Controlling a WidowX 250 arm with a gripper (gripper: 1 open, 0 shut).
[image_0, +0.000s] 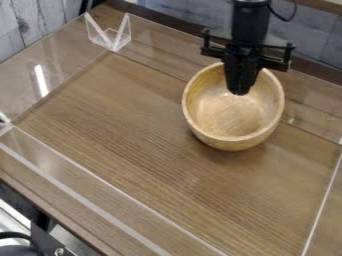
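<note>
A wide tan bowl (230, 118) sits on the wooden table (114, 160), right of centre. My black gripper (241, 78) hangs at the bowl's back rim, its fingers pointing down over the inside. I cannot tell how far apart the fingertips are or whether anything is between them.
A small clear plastic stand (111, 32) is at the back left. The left and front of the table are clear. A wall lines the back left, and a cable runs from the arm at the top right.
</note>
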